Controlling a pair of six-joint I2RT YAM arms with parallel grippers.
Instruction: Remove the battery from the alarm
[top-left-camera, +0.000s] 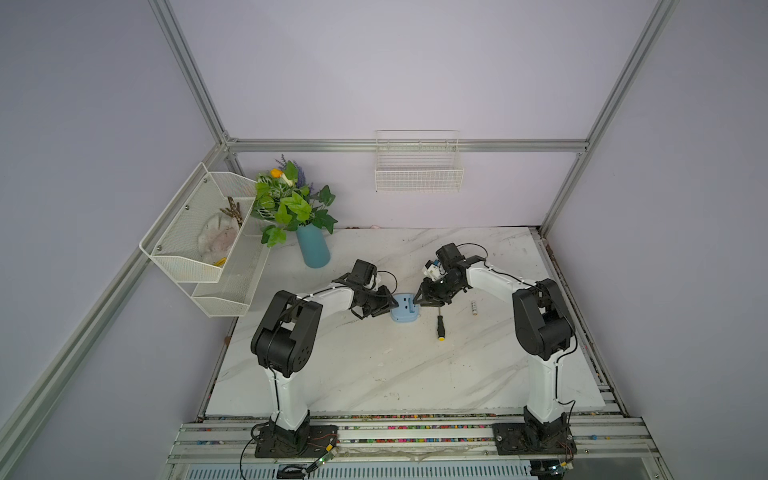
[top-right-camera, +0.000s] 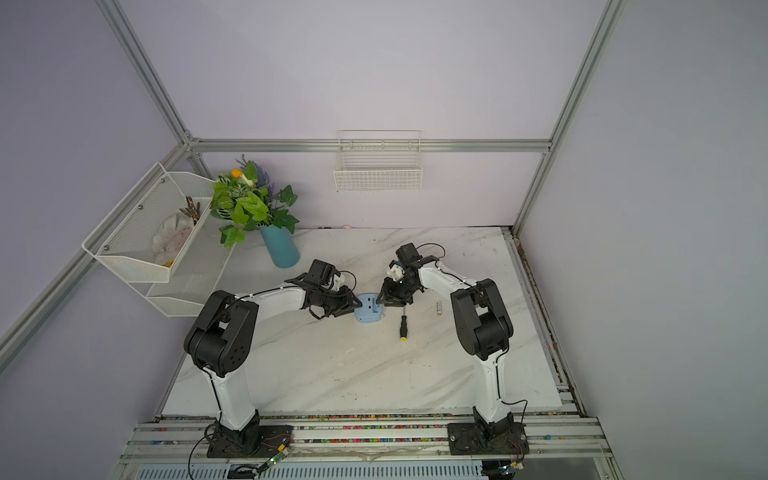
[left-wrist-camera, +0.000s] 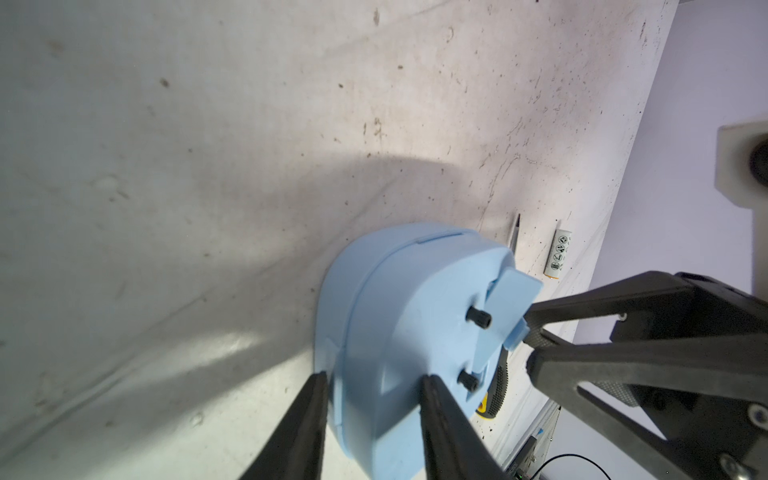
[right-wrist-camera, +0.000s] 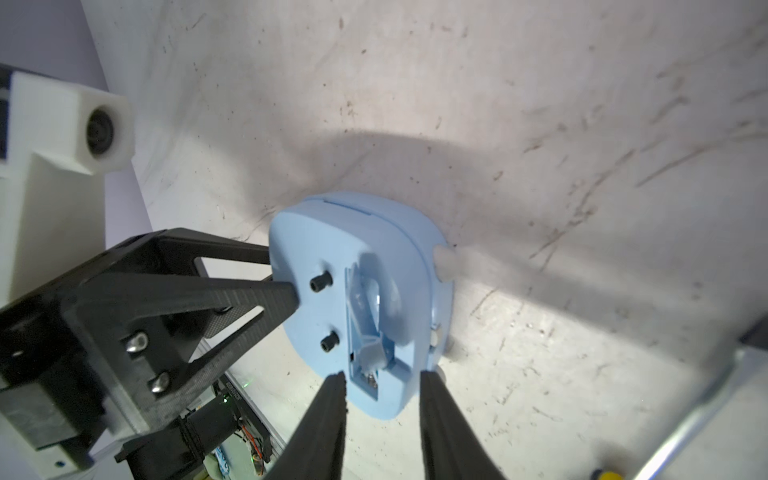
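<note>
The light-blue alarm (top-left-camera: 405, 314) lies on the white table between both grippers, a small cover raised over its slot in the left wrist view (left-wrist-camera: 512, 296). My left gripper is part open, its blurred fingertips at the alarm's near side. My right gripper is open at the slot end of the alarm, where metal contacts or a cell show in the right wrist view, too unclear to tell which.
A screwdriver (top-left-camera: 441, 326) lies just right of the alarm, and a loose battery (top-left-camera: 474, 308) beyond it. A vase (top-left-camera: 313, 246) and wire shelf stand at back left. The front table is clear.
</note>
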